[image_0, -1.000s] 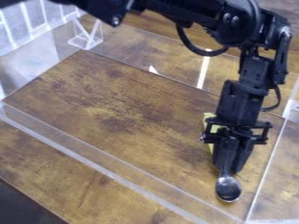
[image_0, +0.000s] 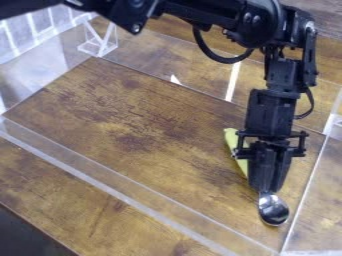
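My black gripper (image_0: 265, 165) points down at the right of the wooden surface, low over a metal spoon (image_0: 273, 208), whose round bowl shows below the fingers while its yellow-green handle is partly hidden by them. The spoon's yellow-green handle (image_0: 234, 148) lies just left of and behind the gripper, partly covered by it. I cannot tell whether the fingers are closed on the spoon.
A clear-walled tray or enclosure (image_0: 144, 196) surrounds the wooden board (image_0: 114, 120), with white rack bars at the back left. The middle and left of the board are clear.
Over the last second the gripper has shifted slightly right and up, uncovering more of the yellow-green handle. The spoon's bowl has shifted slightly right.
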